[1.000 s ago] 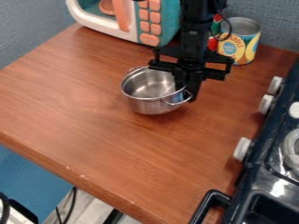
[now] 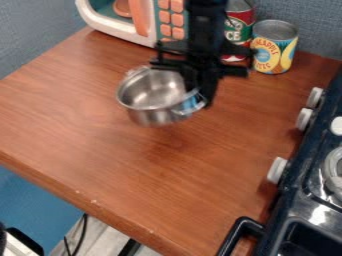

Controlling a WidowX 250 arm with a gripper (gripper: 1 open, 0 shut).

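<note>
A small steel pot (image 2: 150, 95) is in the middle of the view, held up at its right side by my black gripper (image 2: 197, 78), which is blurred as it moves. The pot looks raised a little over the wooden table (image 2: 94, 160). The fingertips are partly hidden behind the pot's rim.
A toy microwave (image 2: 134, 20) stands at the back left, with two cans (image 2: 274, 48) at the back right. A black toy stove (image 2: 307, 190) fills the right edge. The front and left of the table are clear.
The gripper and pot have moved left and up from where the pot sat on the table. The arm now covers less of the cans at the back.
</note>
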